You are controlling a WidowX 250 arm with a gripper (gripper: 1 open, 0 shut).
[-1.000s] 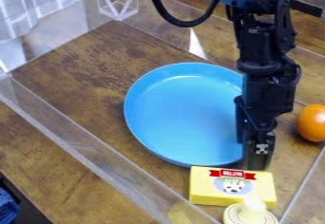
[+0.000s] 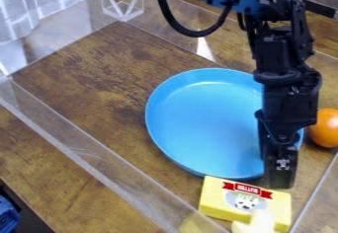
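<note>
The black gripper (image 2: 280, 163) hangs from the arm at the right, its fingers low at the right edge of a blue plate (image 2: 199, 120). Whether anything is between the fingers is hard to see. A yellow butter box (image 2: 240, 199) lies below the plate, with a pale bottle-like item (image 2: 262, 223) at the bottom edge. An orange ball-like fruit (image 2: 325, 128) sits right of the gripper, partly cut off by the frame.
The wooden surface (image 2: 86, 109) is clear to the left of the plate. Transparent walls run along the lower left and the back.
The gripper has shifted slightly right. The plate, butter box and pale item also appear a little shifted, the plate toward the right and the pale item lower.
</note>
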